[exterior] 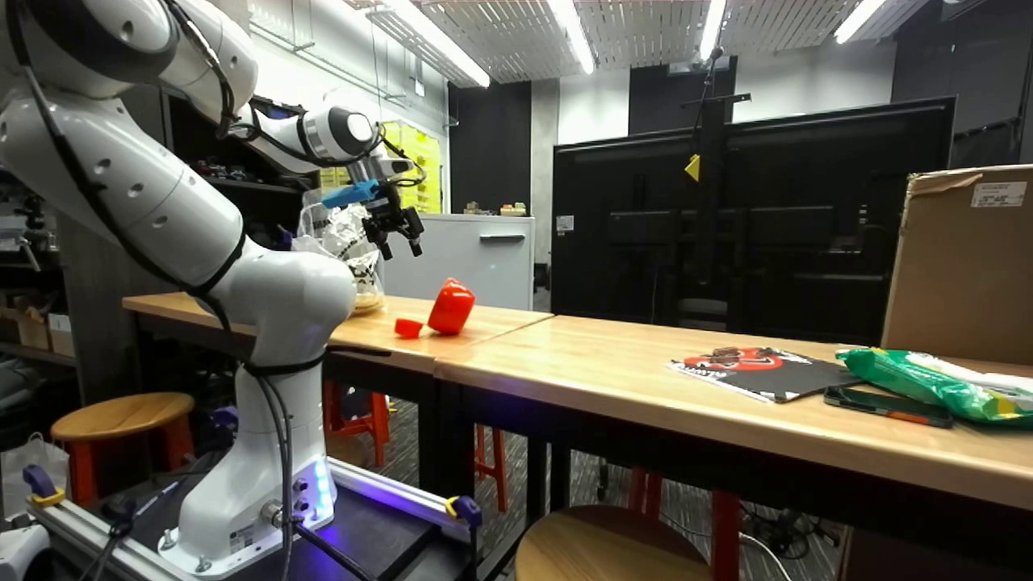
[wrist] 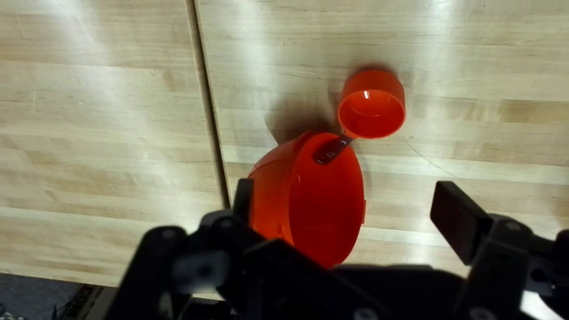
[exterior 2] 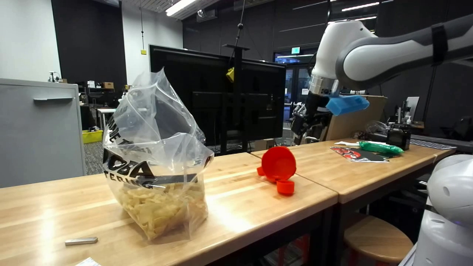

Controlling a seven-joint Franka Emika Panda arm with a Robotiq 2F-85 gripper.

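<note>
An orange-red container (wrist: 325, 208) lies tipped on the wooden table, its wide mouth facing up at a slant in the wrist view. Beside it sits a red measuring cup (wrist: 371, 104), whose dark handle reaches over the container's rim. Exterior view 2 shows the container (exterior 2: 278, 163) with the small cup (exterior 2: 285, 187) in front of it. Well above the tabletop, my gripper (exterior: 402, 250) stands open and empty. In the wrist view its black fingers (wrist: 459, 221) are wide apart, and the left one covers part of the container's near side.
A clear bag of chips (exterior 2: 159, 195) stands on the same table, near a small metal bar (exterior 2: 81, 241). On the adjoining table lie a dark printed sheet (exterior: 765, 373), a green packet (exterior: 934, 384) and a phone (exterior: 886, 407). Much bare tabletop separates these groups.
</note>
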